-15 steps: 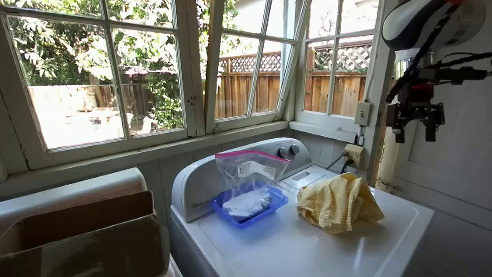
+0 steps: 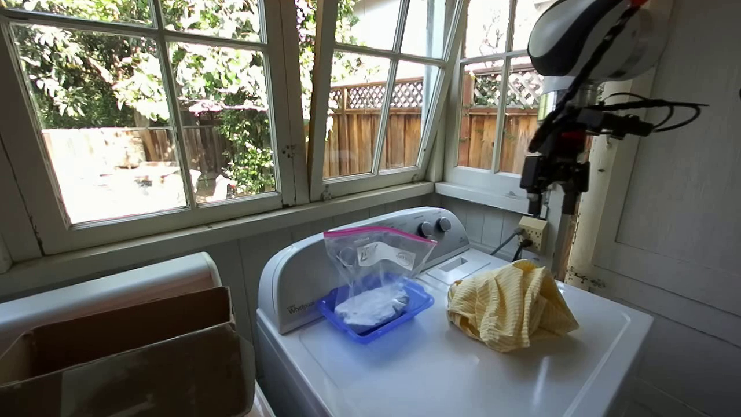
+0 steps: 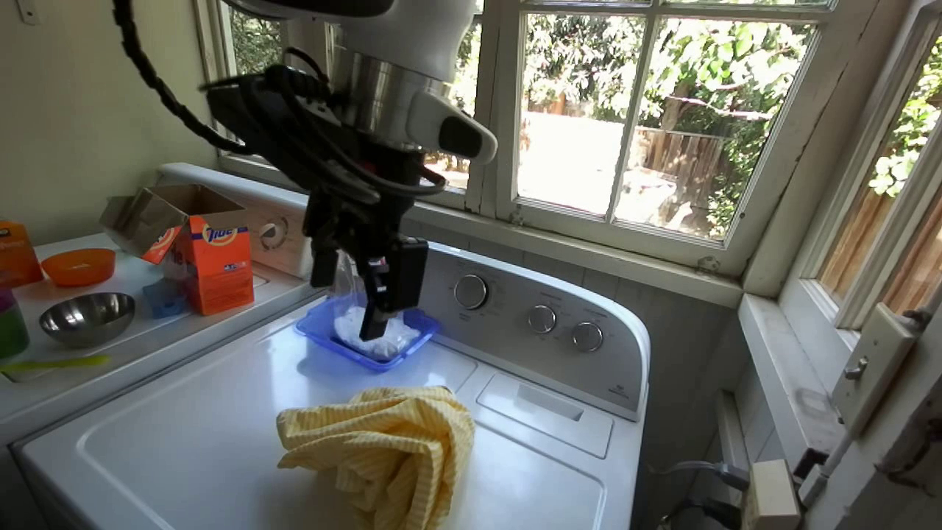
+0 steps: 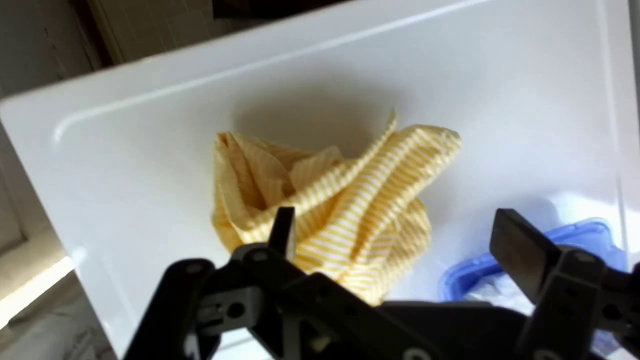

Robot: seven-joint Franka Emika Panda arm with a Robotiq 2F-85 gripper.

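Note:
A crumpled yellow-and-white striped cloth (image 2: 510,306) lies heaped on the white top of the machine (image 2: 556,375). My gripper (image 2: 552,201) hangs in the air above it, fingers pointing down. In the wrist view the fingers stand wide apart, the cloth (image 4: 360,222) lying below and partly hidden by the gripper's body. Nothing is held. Near the control panel, a blue tray (image 3: 415,340) bears a clear zip bag (image 2: 378,253) with a pink seal and something white inside (image 2: 371,306).
In exterior view 2, an orange Tide box (image 3: 221,265), a metal bowl (image 3: 88,318) and an orange bowl (image 3: 79,266) stand on the neighbouring machine. An open cardboard box (image 2: 132,368) is at lower left in exterior view 1. The machine top around the cloth is clear.
In exterior view 1 my arm has moved left, from beyond the machine's right side to above the cloth. The cloth, tray and bag have stayed put.

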